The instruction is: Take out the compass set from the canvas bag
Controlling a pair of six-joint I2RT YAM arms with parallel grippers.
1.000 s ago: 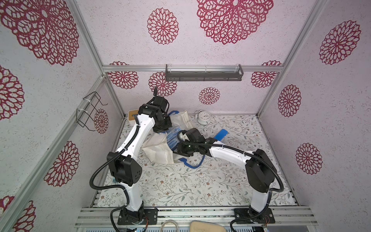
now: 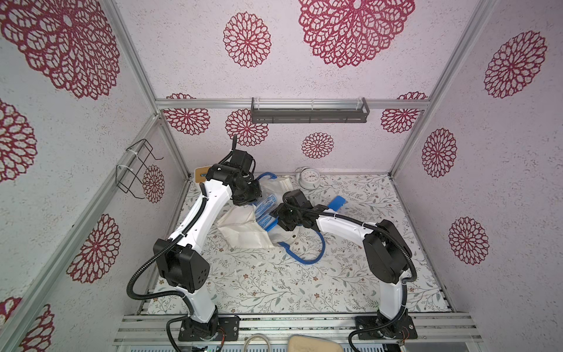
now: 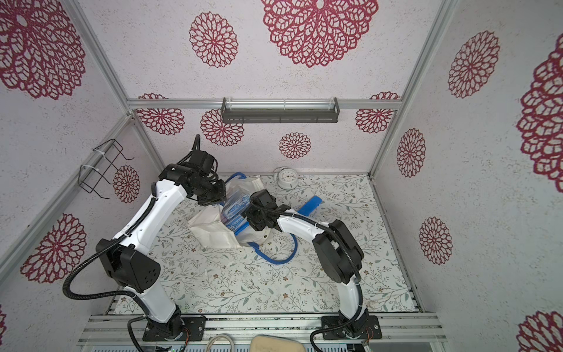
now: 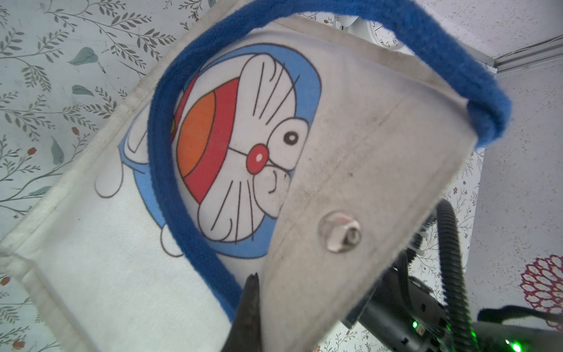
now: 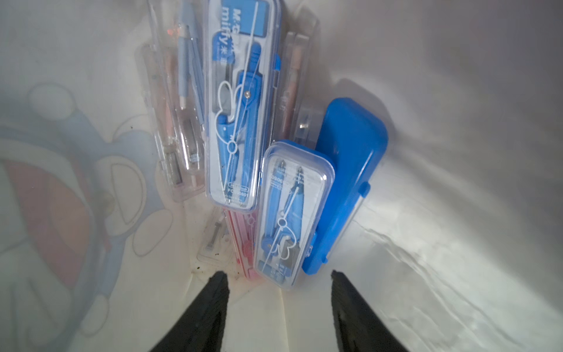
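The white canvas bag (image 2: 240, 231) with blue handles and a cartoon print lies open on the table. My left gripper (image 2: 253, 196) is shut on its fabric, beside a folded flap (image 4: 369, 158) in the left wrist view. My right gripper points into the bag, its fingers apart with nothing between them. Inside, the right wrist view shows several compass sets: blue ones in clear cases (image 5: 290, 217), pink ones (image 5: 164, 117) and a solid blue case (image 5: 352, 146). The two fingertips sit just short of the nearest clear case.
A white clock (image 2: 309, 177) stands behind the bag, a blue flat item (image 2: 336, 203) to its right, a tan board (image 2: 200, 173) at back left. The table (image 2: 363, 281) is clear at front and right. A grey shelf (image 2: 308, 115) hangs on the back wall.
My left arm has shifted slightly toward the front left. My right gripper has moved up and over the bag's opening, its arm changing angle. The front handle loop now lies wider.
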